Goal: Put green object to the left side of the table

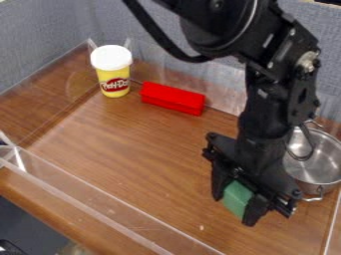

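The green object is a small block held between the black fingertips at the right front of the table. My gripper is shut on it, one finger on either side, and the fingers cover part of it. Whether the block is clear of the wooden table is hard to judge, though it looks raised a little.
At the right edge stands a metal pot, close beside the gripper and partly hidden by it. A red block and a yellow Play-Doh can with a white lid sit at the back. The table's left and middle are bare.
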